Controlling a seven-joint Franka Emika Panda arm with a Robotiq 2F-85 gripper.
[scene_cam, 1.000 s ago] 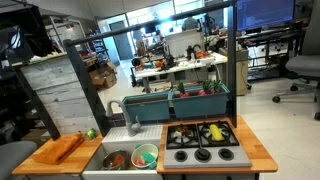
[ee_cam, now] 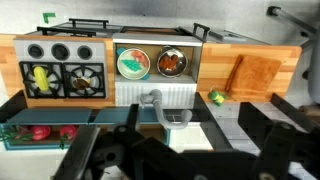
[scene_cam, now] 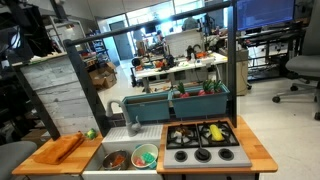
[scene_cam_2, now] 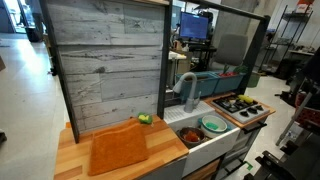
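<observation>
In the wrist view, my gripper is open, its dark fingers spread over the lower part of the picture. It is high above the toy kitchen, looking down with nothing held. The sink holds a pale bowl with a green rim and a metal pot with reddish contents. A yellow item lies on the black stove. On the wooden counter are an orange cloth and a small green-and-yellow object.
A grey faucet rises behind the sink. Blue bins with red and green items stand along the back. Wooden panelling and a dark frame post flank the counter. Bare counter surrounds the cloth.
At the upper left of exterior view 1, the dark arm has shifted slightly. The items on the counter, sink and stove stay in place.
</observation>
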